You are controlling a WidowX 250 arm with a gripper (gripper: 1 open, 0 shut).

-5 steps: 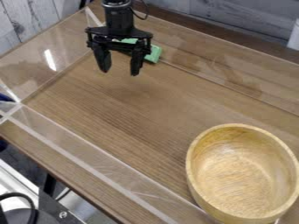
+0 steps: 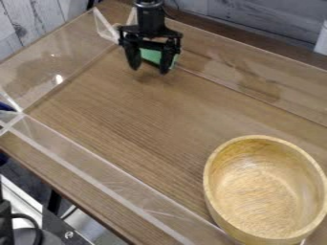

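My dark gripper (image 2: pixel 148 50) is near the back of the wooden table, its two fingers pointing down over a green object (image 2: pixel 166 57). The green object is partly hidden behind the gripper. Whether anything is between the fingers is hard to tell.
A large pale yellow round container (image 2: pixel 262 187) sits at the front right. The middle of the table (image 2: pixel 128 124) is bare wood. Clear plastic edging runs along the left side, and dark cables lie beyond it at the lower left.
My gripper has moved toward the back and slightly right, closer to the green object, which it now covers more in the view.
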